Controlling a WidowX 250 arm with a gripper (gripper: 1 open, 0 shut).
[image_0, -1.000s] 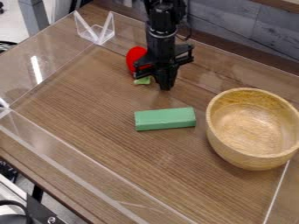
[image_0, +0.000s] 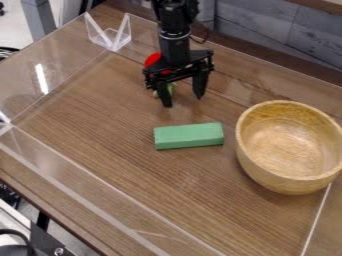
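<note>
The black gripper (image_0: 179, 78) reaches down from the top centre, its fingers spread open low over the wooden table (image_0: 94, 160). A small green object (image_0: 167, 87) lies under it, partly hidden by the fingers. Just behind and left of the gripper is a red object (image_0: 154, 62), also partly covered by the arm. A green bar (image_0: 189, 135) lies in front of the gripper.
A large tan bowl (image_0: 286, 148) occupies the right side. A clear plastic container (image_0: 108, 30) stands at the back left. The left and front of the table are open.
Since about a second ago the gripper has shifted slightly left in the view.
</note>
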